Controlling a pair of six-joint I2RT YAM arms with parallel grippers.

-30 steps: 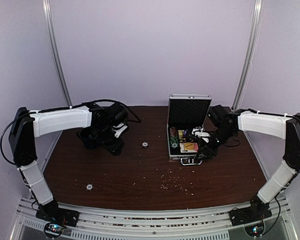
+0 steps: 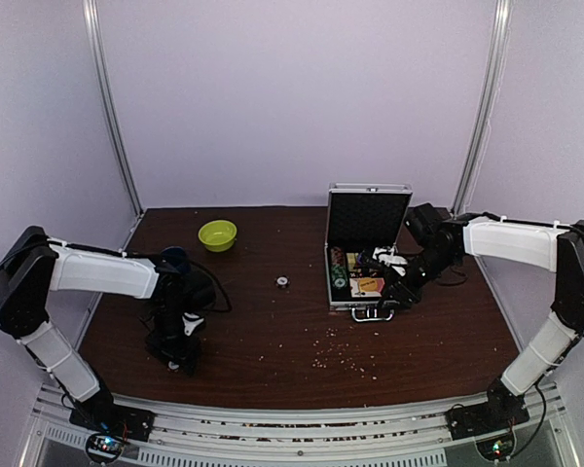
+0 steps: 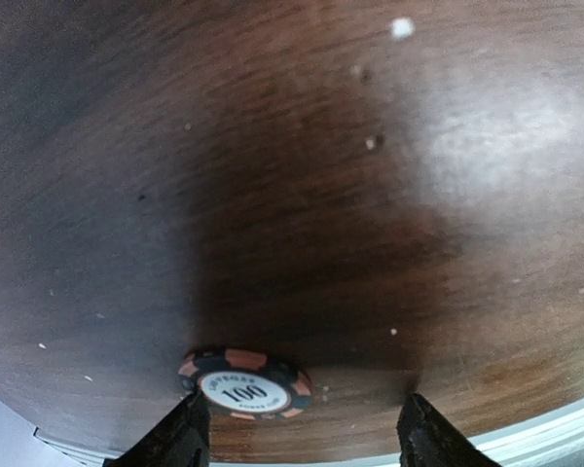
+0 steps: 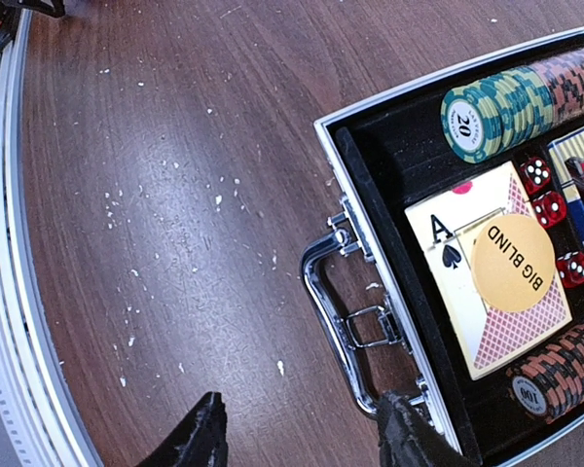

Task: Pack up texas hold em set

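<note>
In the left wrist view a 100 poker chip [image 3: 245, 391] lies flat on the table, close to the left finger of my left gripper. That gripper is open and holds nothing. A second chip [image 2: 282, 282] lies near the table's middle. The open case [image 2: 339, 304] stands at the right with its lid raised. Inside it are green chips [image 4: 496, 115], a Big Blind disc [image 4: 513, 261] on playing cards [image 4: 492, 341], red dice [image 4: 550, 207] and 100 chips [image 4: 565, 375]. My right gripper, with a gap between its fingers, is empty over the case's handle [image 4: 333, 311].
A lime-green bowl [image 2: 217, 235] stands at the back left, with a dark blue container [image 2: 175, 259] partly behind the left arm. Small white specks [image 2: 336, 352] litter the front of the table. The middle is otherwise clear.
My left arm has swung from the back left toward the front, down to the front-left chip, which its gripper now partly covers in the top view. The right arm looks still.
</note>
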